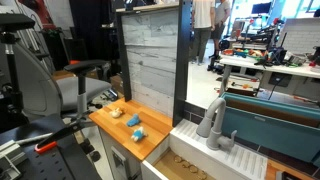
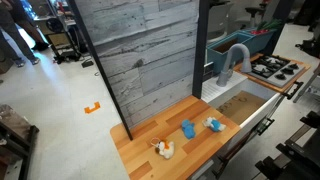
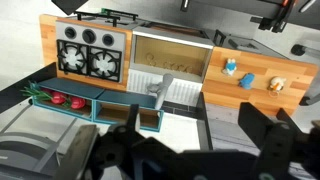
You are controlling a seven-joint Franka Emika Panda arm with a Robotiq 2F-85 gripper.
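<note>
My gripper is open in the wrist view, its two dark fingers wide apart at the lower edge, nothing between them. It hangs high above a toy kitchen. On the wooden counter (image 2: pixel 140 165) lie three small things: a white and light-blue one (image 2: pixel 214 124), a blue one (image 2: pixel 188 128) and an orange and white one (image 2: pixel 163 149). The wrist view has the same three at upper right, well away from the fingers. Beside the counter is a white-edged sink (image 2: pixel 240 105) with a grey faucet (image 2: pixel 228 68). Neither exterior view shows the fingers clearly.
Past the sink is a stove (image 3: pixel 90 63) with black burners and knobs. Red and green items rest in a teal shelf box (image 3: pixel 70 100) behind. A tall grey plank wall (image 2: pixel 155 60) backs the counter. The sink basin (image 3: pixel 172 55) holds several small tan items.
</note>
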